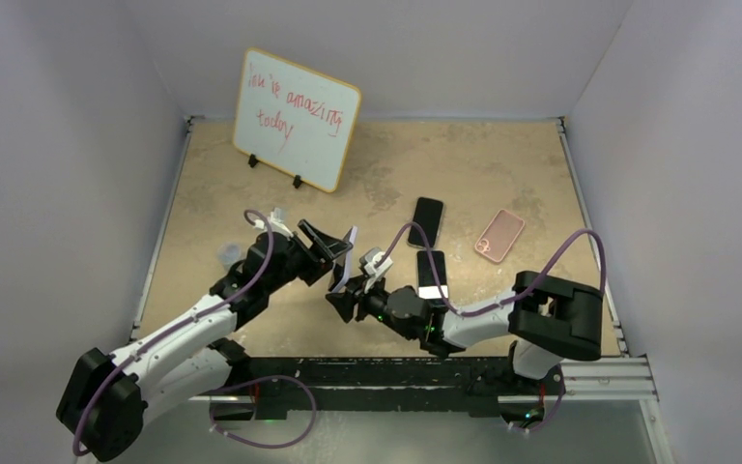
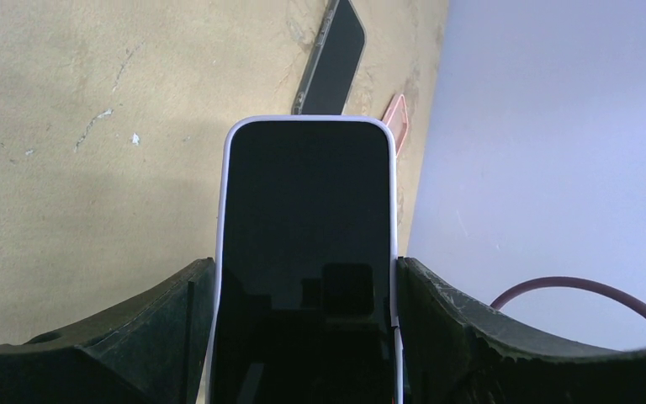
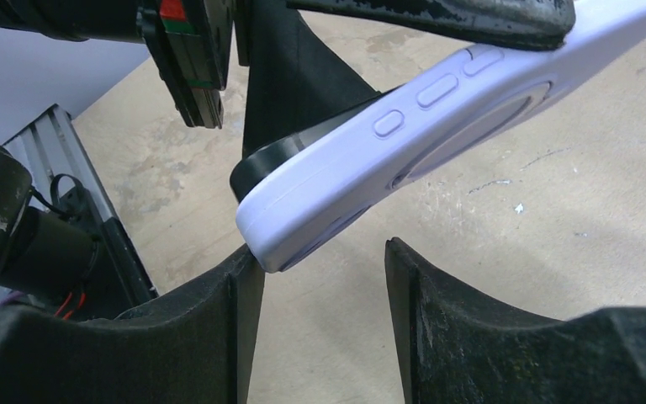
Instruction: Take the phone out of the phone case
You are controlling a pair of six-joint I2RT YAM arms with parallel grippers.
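Note:
A black phone (image 2: 307, 202) in a lavender case (image 3: 471, 101) is held above the table. The fingers of my left gripper press on its two long sides. In the right wrist view, the phone's dark rounded edge (image 3: 261, 168) stands proud of the case at the lower end. Open, with nothing between its fingers, my right gripper is just below that end. One right finger (image 3: 240, 278) overlaps the case's corner; whether they touch is unclear. From the top view, the pale case (image 1: 349, 259) appears nearly edge-on between the two grippers.
Two dark phones (image 1: 426, 221) (image 1: 432, 271) and a pink case (image 1: 499, 236) lie on the right side of the table. A whiteboard (image 1: 297, 118) leans at the back left. Bare tabletop (image 1: 386, 155) spreads behind the arms.

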